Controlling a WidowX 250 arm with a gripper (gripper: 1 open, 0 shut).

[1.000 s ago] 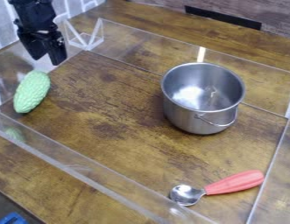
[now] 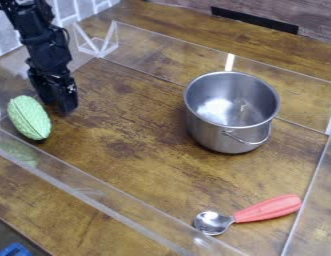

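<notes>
My black gripper [image 2: 56, 98] hangs low at the left, its fingers open, just above and behind a green corn-cob-like object [image 2: 29, 118] lying on the wooden surface. A steel pot [image 2: 232, 120] with a wire handle stands at the right. A metal spoon with a red handle [image 2: 267, 209] lies at the front right.
Clear plastic walls border the wooden work area [image 2: 141, 140] on several sides. The middle between the green object and the pot is clear. A blue item [image 2: 13, 250] shows at the bottom left corner.
My gripper has come down and toward the front, closer to the green object. The pot and spoon have not moved.
</notes>
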